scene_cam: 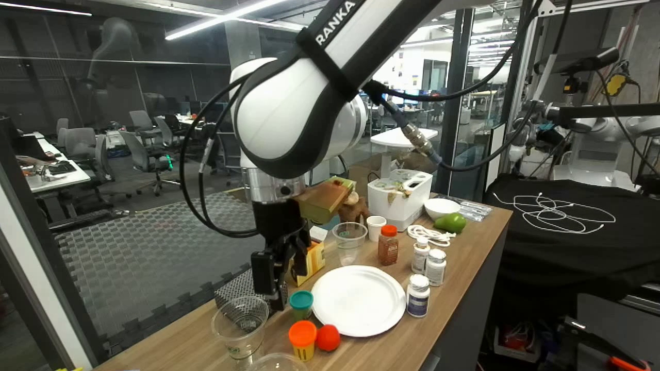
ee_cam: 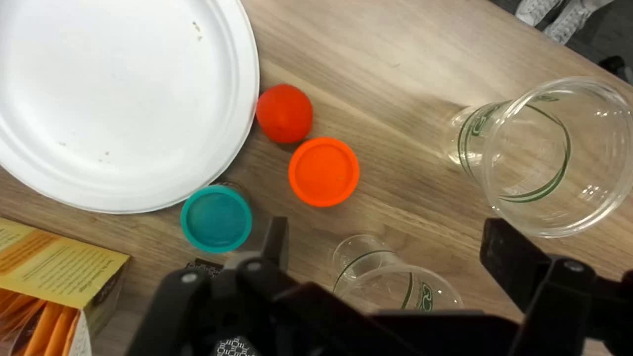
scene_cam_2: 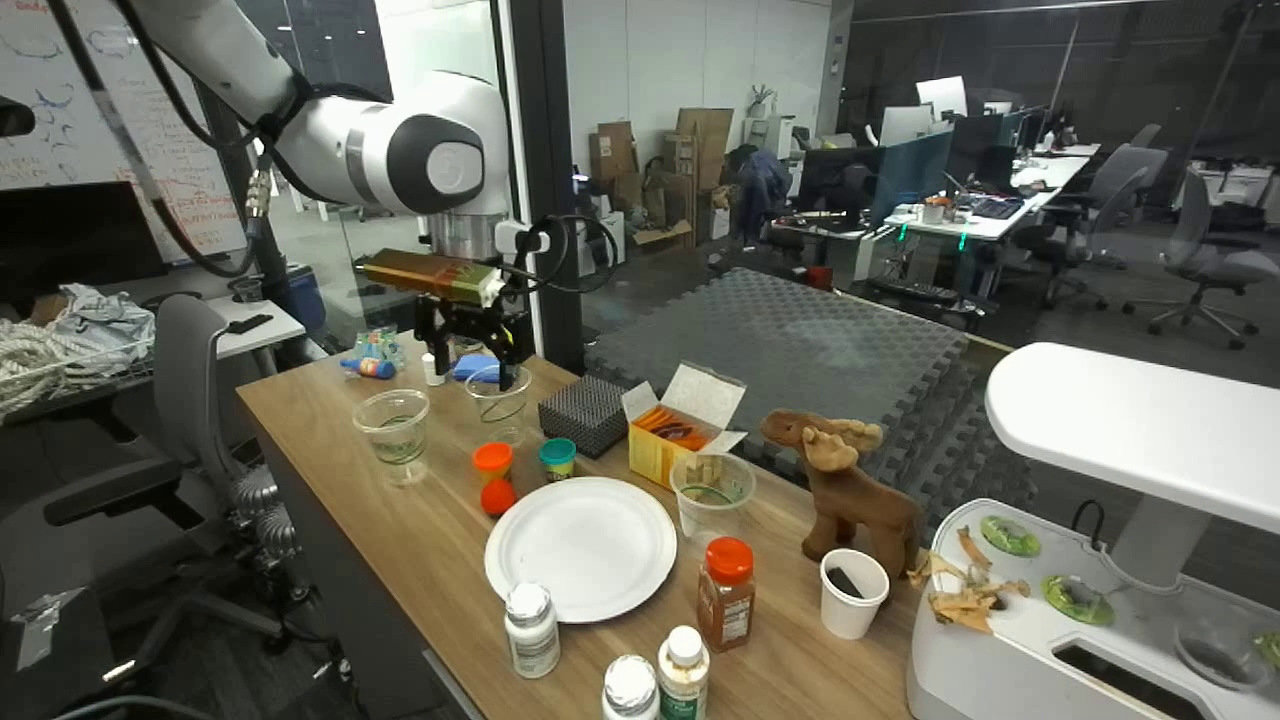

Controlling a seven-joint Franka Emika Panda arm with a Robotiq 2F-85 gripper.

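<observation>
My gripper is open, its two fingers wide apart and nothing between them. In the wrist view a clear plastic cup (ee_cam: pixel 398 285) stands below the gap, its near part hidden by the gripper body. An orange-lidded tub (ee_cam: pixel 324 172) and a teal-lidded tub (ee_cam: pixel 216 219) sit beside the white plate (ee_cam: pixel 127 101). A red ball (ee_cam: pixel 285 113) rests between the plate and the orange lid. Another clear cup (ee_cam: pixel 546 157) stands to the right. From the second exterior view, the gripper (scene_cam_2: pixel 477 366) hangs over the far end of the table, close above the cup (scene_cam_2: pixel 498 408).
An opened yellow box (scene_cam_2: pixel 667 446) stands by a black mesh block (scene_cam_2: pixel 584 414). Pill bottles (scene_cam_2: pixel 531 630), a red-capped jar (scene_cam_2: pixel 727 594), a third clear cup (scene_cam_2: pixel 713 492) and a brown toy moose (scene_cam_2: pixel 852 492) stand around the plate. Bare wood shows along the table's front side.
</observation>
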